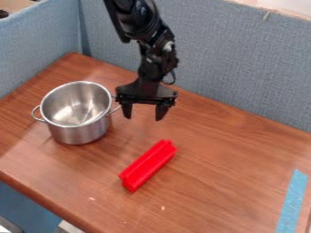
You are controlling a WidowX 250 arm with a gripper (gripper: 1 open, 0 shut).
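Observation:
My black gripper (145, 107) hangs over the wooden table just right of a steel pot (75, 129), its two fingers apart and pointing down, with nothing visible between them. The pot stands upright on the left, with a handle on each side. A red oblong block (148, 165) lies diagonally on the table below and slightly right of the gripper, apart from it.
Blue padded walls (243, 64) close the table at the back and left. A light blue strip (292, 202) lies at the lower right edge. The wooden table (225, 155) is clear on the right side.

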